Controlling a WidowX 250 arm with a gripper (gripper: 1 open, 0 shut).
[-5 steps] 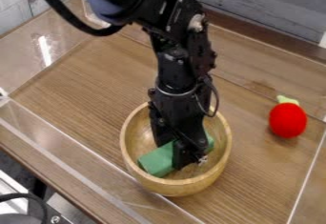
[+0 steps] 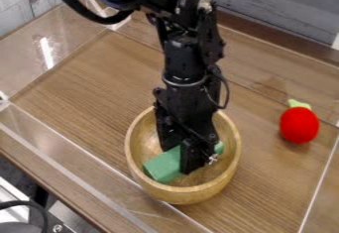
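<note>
A black arm reaches down from the top into a yellow-tan bowl (image 2: 154, 185) near the front of the wooden surface. Its gripper (image 2: 193, 153) is low inside the bowl, shut on a green object (image 2: 163, 166) that lies there. The fingers hide part of the green object, so its full shape cannot be seen.
A red tomato-like object (image 2: 299, 126) with a pale green top sits right of the bowl. The wooden surface (image 2: 93, 98) is clear to the left and behind. A black cable is at the bottom left, off the board.
The gripper has shifted slightly in the bowl, and the visible part of the green object has changed a little. The bowl and red object are in the same places.
</note>
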